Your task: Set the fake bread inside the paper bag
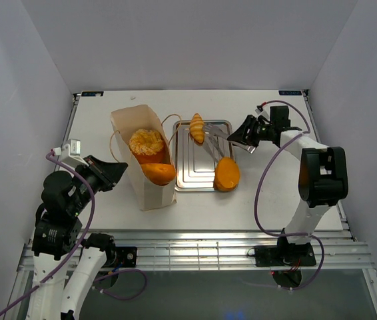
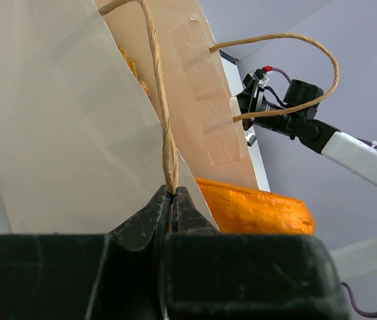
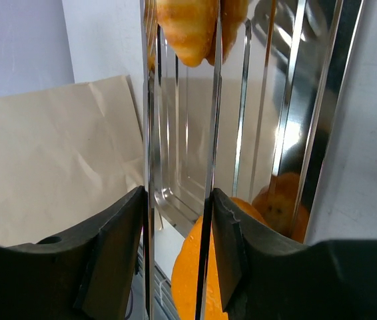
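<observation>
Beside the paper bag [image 1: 130, 130], my left gripper is shut on its twisted handle [image 2: 160, 93]. Inside the open bag show a crumbly round bread [image 1: 146, 141] and orange bread [image 1: 159, 174]. On the metal tray [image 1: 187, 160] lie a croissant [image 1: 197, 129] at the far left and an orange bun [image 1: 227, 175] at the near right. My right gripper stands open, a metal arm of the tongs [image 1: 220, 132] along each finger. The tongs' head reaches the croissant; in the right wrist view the arms spread at its sides, and whether they touch it is unclear.
The bag stands close along the tray's left side, its other handle [image 1: 174, 124] arching toward the croissant. Bare table [image 1: 275, 190] lies right of the tray. A metal rail [image 1: 195, 247] runs along the front.
</observation>
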